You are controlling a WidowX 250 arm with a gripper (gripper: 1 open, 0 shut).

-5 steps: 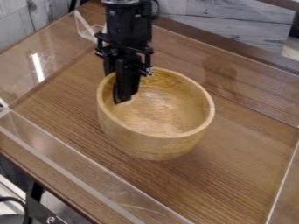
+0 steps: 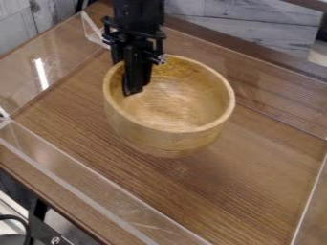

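A tan oval bowl (image 2: 179, 105) hangs above the wooden table (image 2: 192, 196), tilted so its inside faces the camera. My black gripper (image 2: 132, 78) reaches down from the top and is shut on the bowl's left rim, its fingertips at the upper left of the bowl. The lower ends of the fingers are partly hidden by the rim.
The wooden surface is clear to the right and in front. A pale marbled panel runs along the back right, clear plastic edges line the left, and a black cable lies at the lower left corner.
The bowl and gripper have moved up and slightly back over the last second, with small shifts sideways. The grip on the rim looks the same.
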